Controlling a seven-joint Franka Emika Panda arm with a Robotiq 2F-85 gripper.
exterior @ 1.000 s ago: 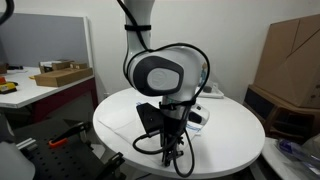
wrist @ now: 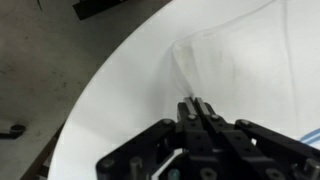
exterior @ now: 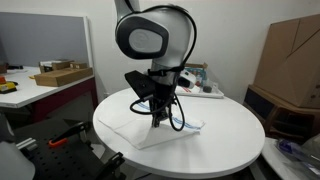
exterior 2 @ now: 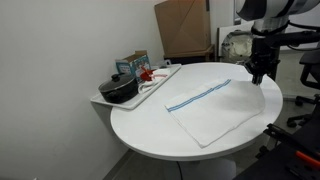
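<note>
A white cloth with blue stripes [exterior 2: 215,112] lies mostly flat on the round white table [exterior 2: 150,128]. In the wrist view the cloth [wrist: 238,62] has a fold running from its near corner down to my gripper. The fingers are shut on the cloth's edge, and the fingers hide the pinched part. Exterior view 1 has the gripper [exterior: 157,120] low over the table, with the arm covering part of the cloth [exterior: 124,122]. At the right of exterior view 2, the gripper [exterior 2: 255,82] is at the cloth's side.
A black pot [exterior 2: 120,88] stands on a tray [exterior 2: 148,87] at the table's far side, with a box [exterior 2: 132,64] behind it. Cardboard boxes [exterior: 290,62] are beyond the table. The table's right part [exterior: 232,122] is bare.
From a place near the table's front edge, my gripper has moved inward over the table, higher and slightly left in exterior view 1. The arm has drawn up with it.
</note>
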